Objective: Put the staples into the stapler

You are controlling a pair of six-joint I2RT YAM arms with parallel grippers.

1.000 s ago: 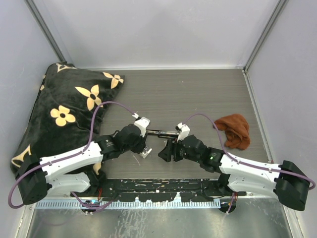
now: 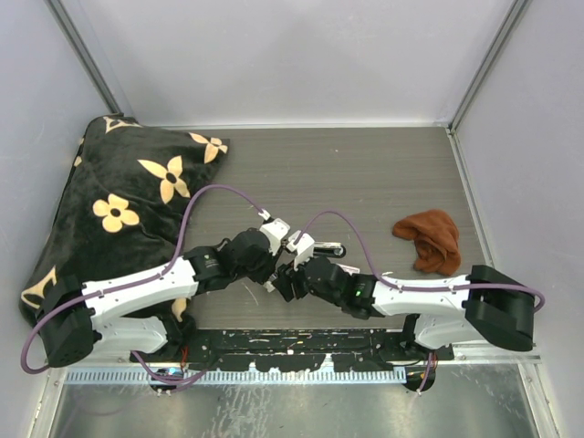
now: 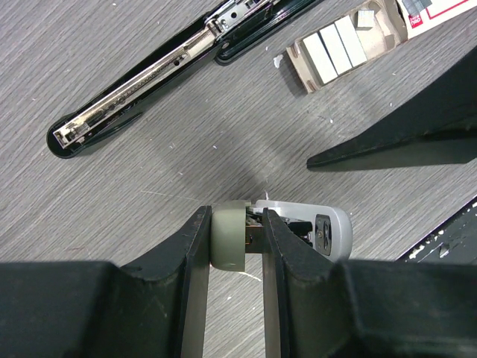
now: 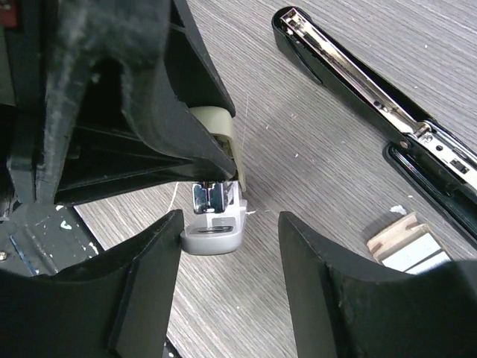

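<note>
My left gripper is shut on a small white-and-beige tool (image 3: 332, 227), its white end sticking out to the right. In the right wrist view, my right gripper stands part open. The tool's white end (image 4: 212, 242) lies between its fingers, close against or touching the left one, with a gap on the other side. An opened black stapler (image 3: 141, 82) lies on the table, its metal staple channel exposed. Beside it sits an open box of staples with white strips inside; the right wrist view shows only its corner (image 4: 410, 246).
A brown cloth (image 2: 431, 241) lies at the right of the table, and a dark flowered cushion (image 2: 123, 201) fills the left side. The back of the table is bare. Both grippers meet close to the front edge.
My right gripper has moved left, up to the tool in my left gripper. The left gripper has shifted slightly right and to the front, still with the tool.
</note>
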